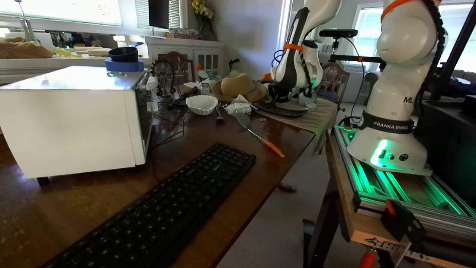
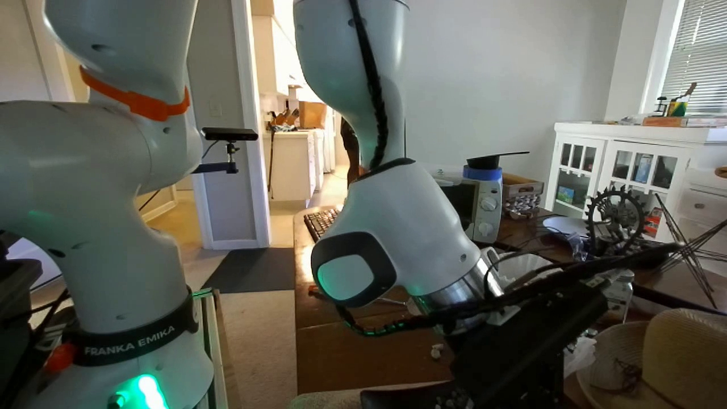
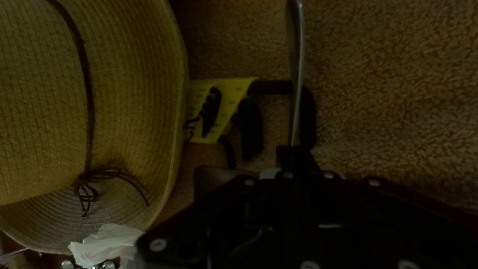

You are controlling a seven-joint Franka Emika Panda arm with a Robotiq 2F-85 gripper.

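In the wrist view my gripper is shut on a thin metal utensil (image 3: 296, 62), seen edge-on and pointing away from the fingers. Its full shape is hard to make out in the dark picture. From the first exterior view, the gripper (image 1: 279, 97) hangs low by the straw hat (image 1: 241, 85), just above a dark, flat dish (image 1: 288, 112) on the cloth-covered table. In the second exterior view the dark gripper body shows, but its fingertips are hidden.
A yellow card (image 3: 224, 107) with black parts lies beside the hat. A white bowl (image 1: 201, 105), an orange-handled fork (image 1: 263, 140) and a crumpled white bag (image 1: 239, 105) are close by. The keyboard (image 1: 178, 205) and white oven (image 1: 76, 125) occupy the nearer table.
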